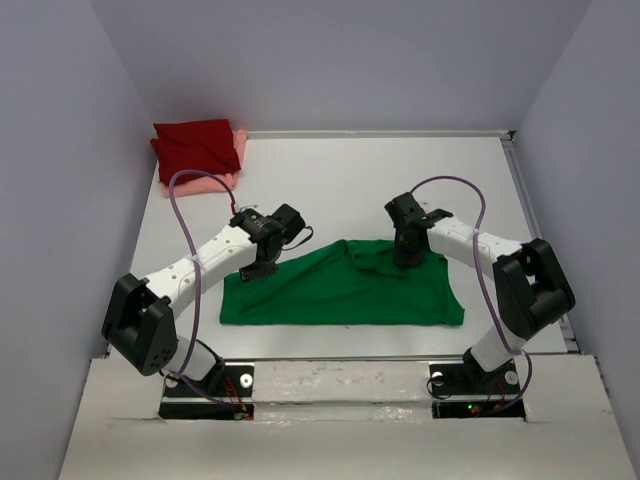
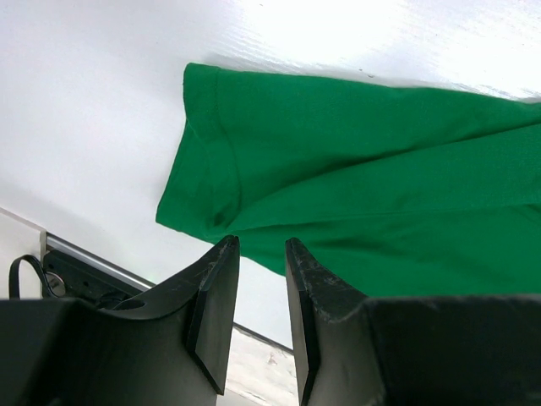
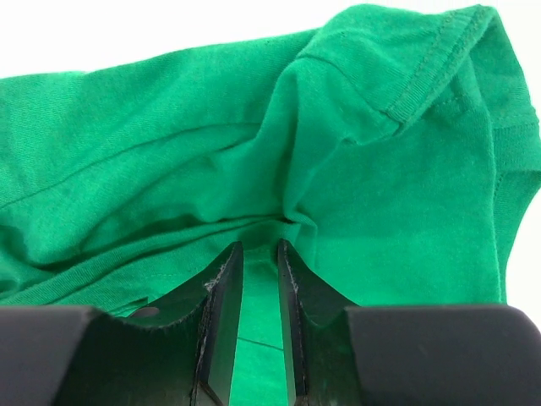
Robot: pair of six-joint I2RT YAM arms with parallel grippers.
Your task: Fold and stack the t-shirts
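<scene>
A green t-shirt [image 1: 340,300] lies doubled into a wide strip along the front of the table, with its upper layer rumpled toward the right. Over its left end hangs my left gripper, fingers parted and no cloth held between them. At the rumpled right part, my right gripper also has its fingers a little apart; a crease of green cloth [image 3: 270,230] lies right by the tips, and whether they touch it is unclear. In the top view the arms hide both sets of fingertips in part.
At the back left, a folded dark red shirt [image 1: 195,147] rests on a folded pink one [image 1: 238,152]. White table [image 1: 330,185] is otherwise bare behind the green shirt. Grey walls enclose the sides and back.
</scene>
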